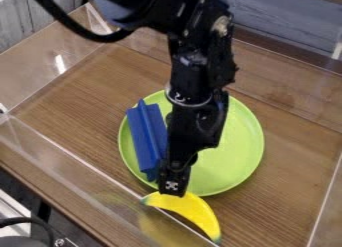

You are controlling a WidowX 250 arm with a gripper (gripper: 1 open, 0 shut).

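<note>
My black gripper [174, 179] reaches down over the front left of a green plate [238, 151], its fingertips low, just above a yellow banana [195, 213] that lies at the plate's front edge. A blue bar-like object [142, 133] rests on the left part of the plate, beside the gripper and partly hidden by it. The dark body of the arm hides the plate's middle. Whether anything is between the fingers is hard to see; the fingers appear open.
The wooden table [74, 101] has clear room left and right of the plate. Transparent walls run along its left and front edges. A cable loops at the upper left.
</note>
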